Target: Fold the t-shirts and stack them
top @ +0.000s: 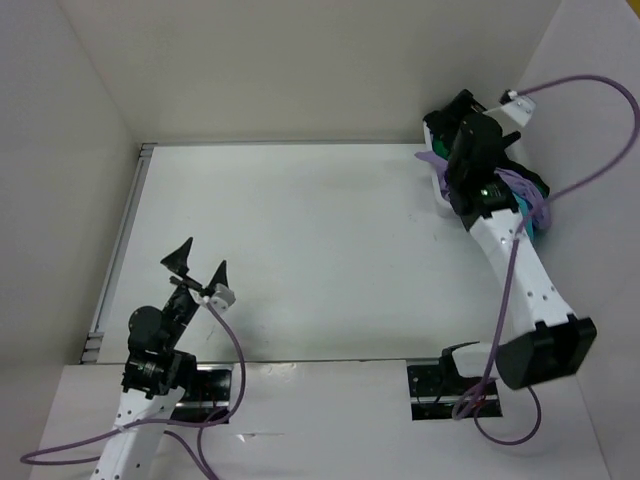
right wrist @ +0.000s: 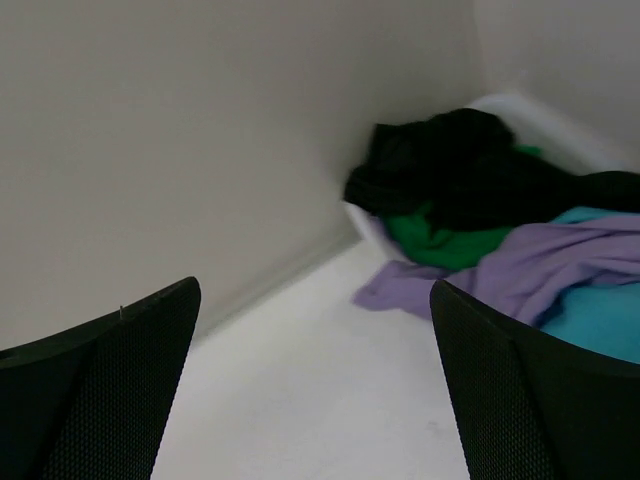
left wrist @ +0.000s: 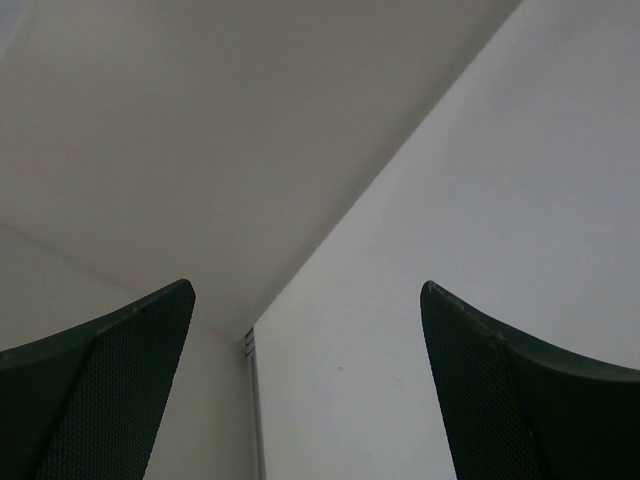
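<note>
A heap of t-shirts fills a white bin [top: 441,201] at the table's far right corner. The right wrist view shows a black shirt [right wrist: 450,165], a green one [right wrist: 445,245], a purple one [right wrist: 540,258] and a turquoise one [right wrist: 600,315]; some cloth hangs over the rim. My right gripper [top: 488,120] is above this heap, open, its fingers [right wrist: 130,380] apart with no cloth between them, and the arm hides part of the pile. Over the table's front left stands my left gripper [top: 205,254], open and empty, with only walls and table beyond its fingers [left wrist: 120,390].
The white table [top: 290,240] is bare through its middle. Walls rise behind it and on both sides; the right wall [top: 590,180] is close to the bin. Purple cables [top: 508,280] loop from both arms.
</note>
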